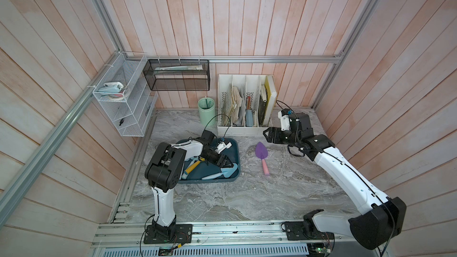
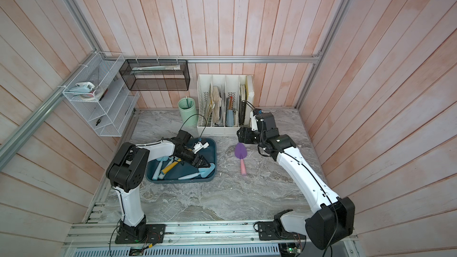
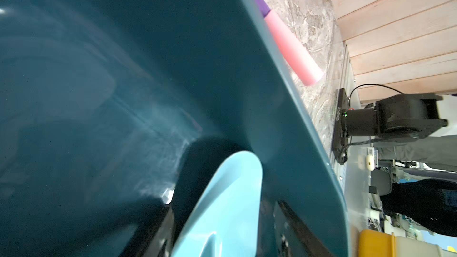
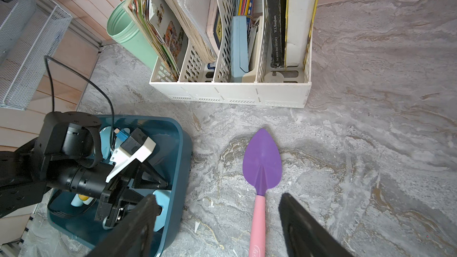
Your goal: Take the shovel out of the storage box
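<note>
The dark blue storage box (image 1: pixel 238 150) stands on the left of the table. In its front right part lies a light blue shovel (image 1: pixel 229 170), its handle pointing left. My left gripper (image 1: pixel 227 163) reaches down into the box over the shovel's blade. In the left wrist view the light blue blade (image 3: pixel 228 200) shows between the parted fingers, with a gap visible on its right side. My right gripper is open and empty above the table. Below it on the marble lies a purple shovel (image 4: pixel 262 159) with a pink handle.
Other tools, including a yellow-handled one (image 1: pixel 192 166), lie in the box's left part. A white book rack (image 1: pixel 245 130) and a green bin (image 1: pixel 206 114) stand behind. The table's front and right are clear.
</note>
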